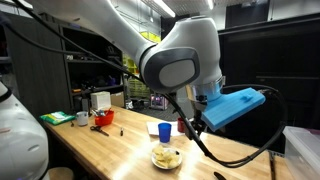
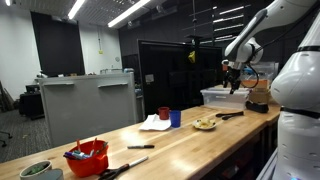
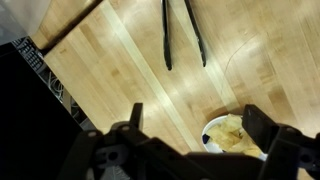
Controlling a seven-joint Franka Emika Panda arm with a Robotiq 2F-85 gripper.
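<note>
My gripper stands open above the wooden table, its dark fingers wide apart in the wrist view with nothing between them. Near the right finger, lower in that view, lies a white bowl holding yellowish pieces, partly covered by the finger. Two dark, slender prongs, like those of tongs, lie on the table at the top of the wrist view. Exterior view 1 shows the bowl in front of a blue cup, below the arm's white wrist with its blue tape. The fingertips are hard to make out there.
Exterior view 2 shows a red mug, white cloth, red basket of tools and a white bowl of yellowish pieces. A clear plastic bin stands at the far end. Dark utensils lie on the table between the bowl and basket.
</note>
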